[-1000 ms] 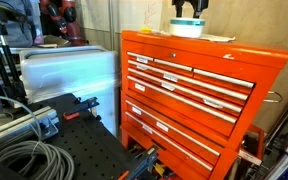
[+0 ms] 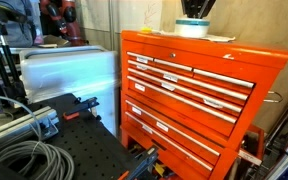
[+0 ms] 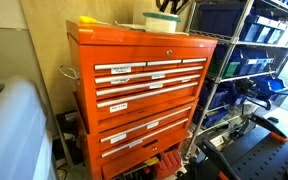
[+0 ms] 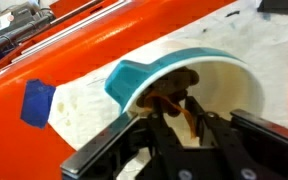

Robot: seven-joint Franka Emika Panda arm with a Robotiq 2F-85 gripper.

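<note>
A white tub with a teal rim stands on the red tool chest. In exterior view 1 the white tub is partly covered by the dark arm coming from above. My gripper points down into the tub's mouth, its black fingers reaching inside the rim. Brown and orange contents lie in the tub, right by the fingertips. A small gap shows between the fingers, with something orange-brown there; whether they grip it I cannot tell.
White paper lies under the tub, with a blue patch at its left. A yellow-handled tool rests on the chest top. Shelves with blue bins stand to the right in exterior view 2.
The arm above the tub has come lower over the last second, and now covers more of the tub's rim. The tub and chest have stayed put.
</note>
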